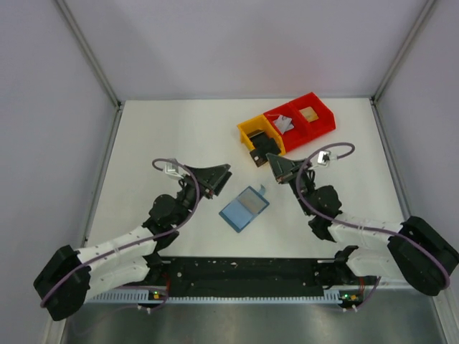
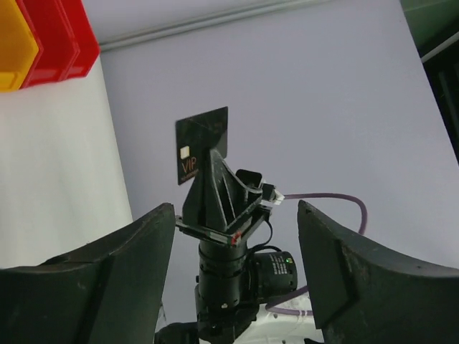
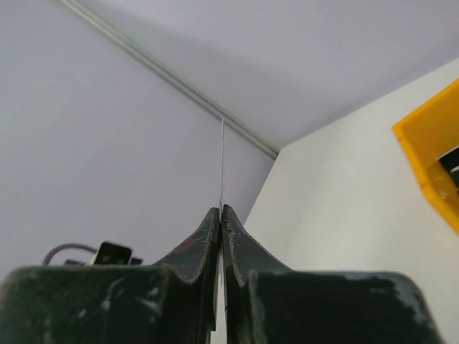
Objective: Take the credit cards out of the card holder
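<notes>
A black card (image 2: 192,145) with a gold chip and "VIP" lettering is upright in my right gripper, which is shut on it. In the right wrist view the card (image 3: 221,161) appears edge-on as a thin line. From the top, this card (image 1: 258,157) lies at the front edge of the yellow bin. My left gripper (image 1: 229,177) stands apart to its left; its fingers (image 2: 136,258) are spread with nothing between them. On the table in front lies a flat blue and grey piece (image 1: 244,208), seemingly the card holder, a small pale bluish bit at its upper right.
The yellow bin (image 1: 248,128) holds black items. Adjoining it, a red bin (image 1: 322,109) has compartments with white packets (image 1: 284,124) and a tan item (image 1: 309,114). White table is bare at left and far right.
</notes>
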